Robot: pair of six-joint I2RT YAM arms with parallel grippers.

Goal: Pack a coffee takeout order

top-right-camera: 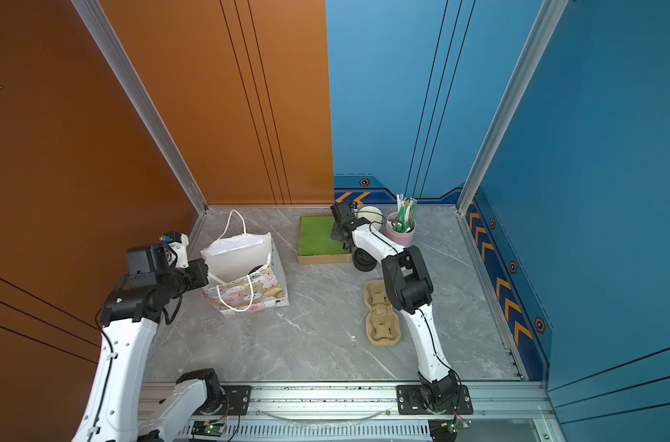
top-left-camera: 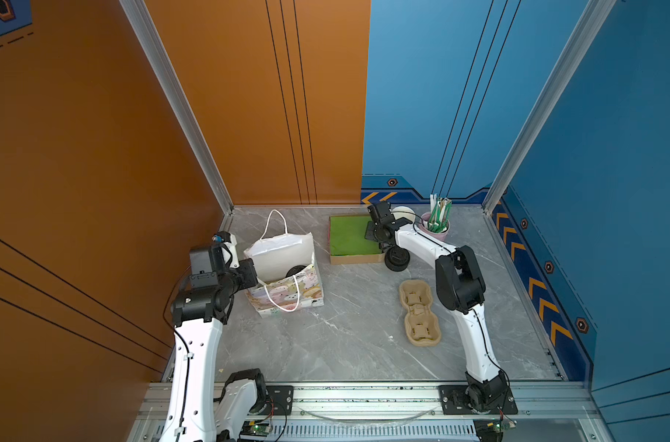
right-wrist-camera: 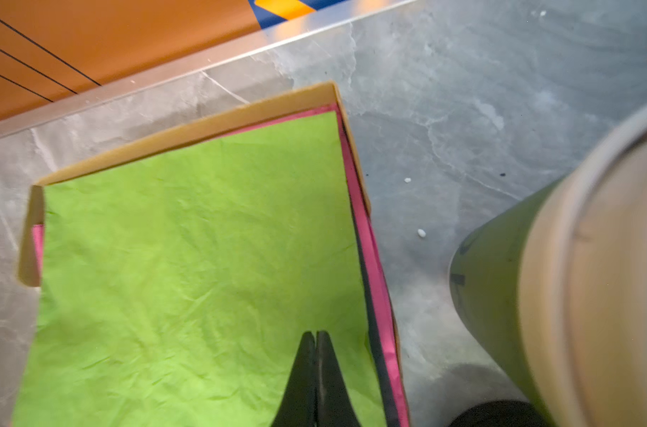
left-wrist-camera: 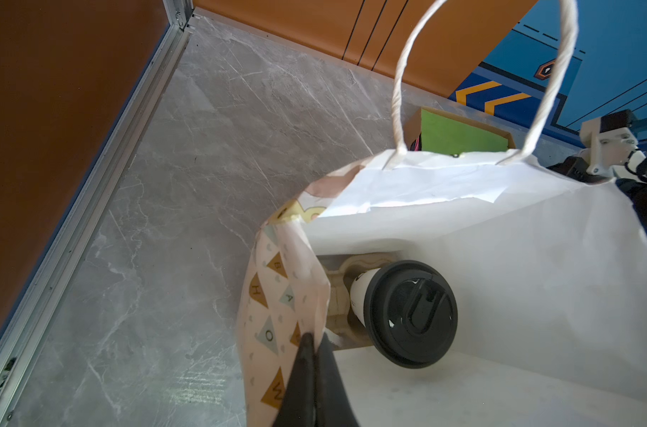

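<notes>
A flat green tissue paper sheet [right-wrist-camera: 195, 263] lies in the shallow cardboard box [right-wrist-camera: 195, 129], with pink and dark sheets showing beneath its right edge. My right gripper is over the sheet's right part, fingertips together; nothing is between them and the sheet lies flat below. On the left stands the patterned paper bag [top-left-camera: 298, 292], its mouth open. Inside it the left wrist view shows a black-lidded cup [left-wrist-camera: 409, 313] tilted in a cardboard carrier [left-wrist-camera: 348, 284]. My left gripper is at the bag's left rim, fingers pinching the patterned paper between them.
Close to the box's right stand a green cup [right-wrist-camera: 505, 263] and a stack of black lids [top-left-camera: 397, 258]. A pink container of straws [top-left-camera: 436, 224] stands behind the right arm. An empty carrier [top-left-camera: 420, 313] lies at front right. The table's front middle is clear.
</notes>
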